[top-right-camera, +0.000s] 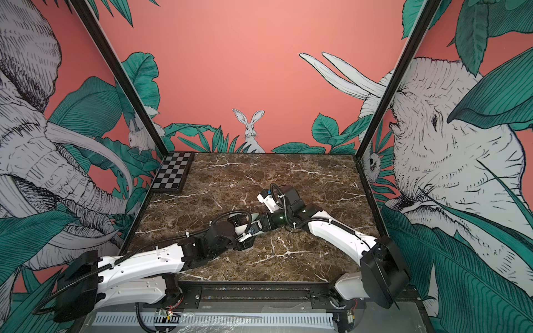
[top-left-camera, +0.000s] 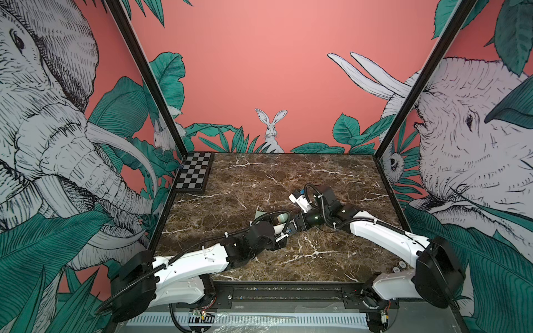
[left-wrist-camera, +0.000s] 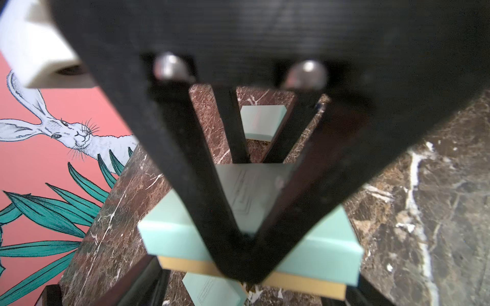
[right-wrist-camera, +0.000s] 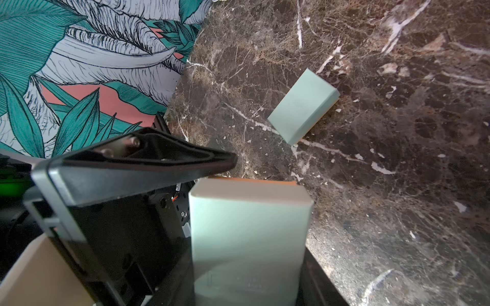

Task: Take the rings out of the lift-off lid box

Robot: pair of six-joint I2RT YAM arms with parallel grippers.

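Observation:
A mint box with a tan band point(right-wrist-camera: 247, 239) is raised between both grippers at the table's middle, close to the camera in both wrist views. My left gripper point(top-left-camera: 287, 233) and right gripper point(top-right-camera: 256, 221) meet around it in the top views; the exact state of their fingers is hidden by the box and black gripper parts. A separate mint piece point(right-wrist-camera: 303, 106) lies flat on the marble table below, a little behind the grippers. Some small rings are visible at the front right corner.
A black-and-grey checkered board point(top-left-camera: 192, 171) lies at the back left corner. The back and right of the marble tabletop point(top-left-camera: 277, 172) are otherwise clear. Printed wall panels surround the table.

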